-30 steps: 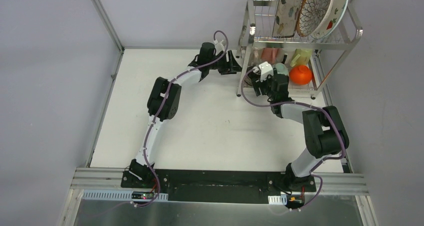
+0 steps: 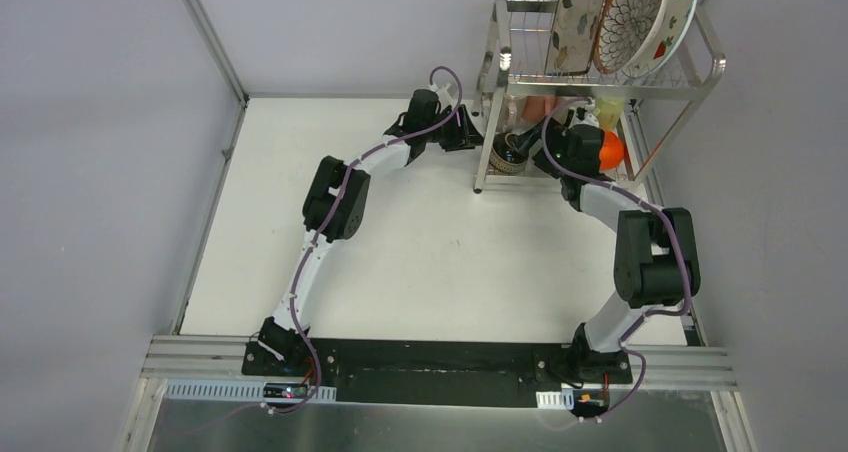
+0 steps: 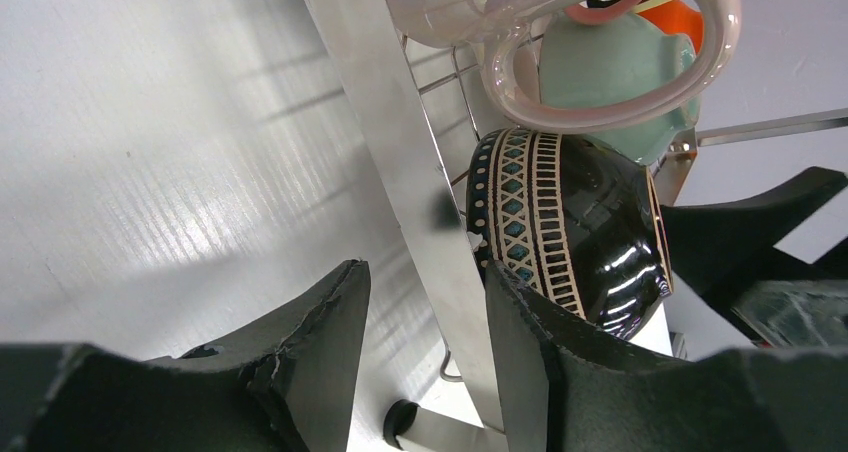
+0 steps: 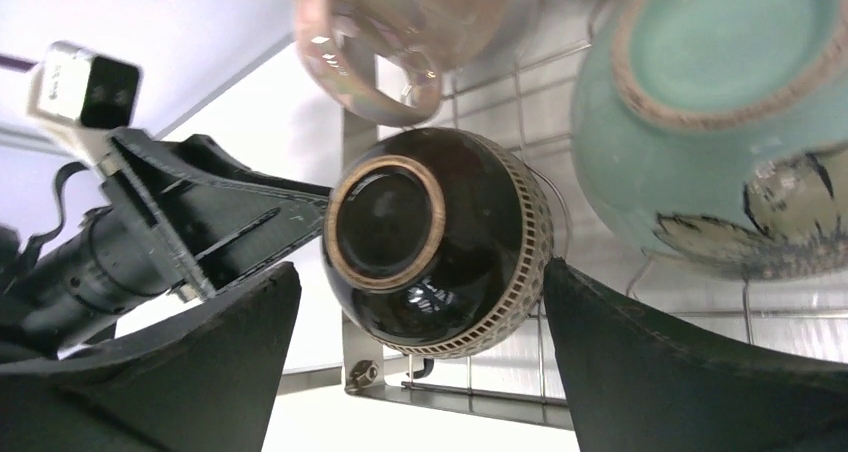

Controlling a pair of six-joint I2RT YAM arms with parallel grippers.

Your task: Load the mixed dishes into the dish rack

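Observation:
The black patterned bowl [image 4: 440,252] lies tilted on its side on the lower level of the dish rack [image 2: 610,89], against the left upright. My left gripper is at that upright from outside, one finger touching or very near the bowl; whether anything is pinched between its fingers is hard to tell. My right gripper is inside the rack over the bowl, fingers apart, one either side of it in its wrist view. A pink mug [image 3: 600,112] and a celadon bowl [image 4: 720,172] sit beside the black bowl.
An orange item [image 2: 611,152] and yellow cup [image 2: 610,112] are on the lower level at right. A patterned tray [image 2: 575,27] and round plate [image 2: 645,22] stand on the upper level. The table [image 2: 420,252] is clear left and in front.
My right gripper has moved rightward and deeper into the rack. My left gripper shifted slightly right toward the rack.

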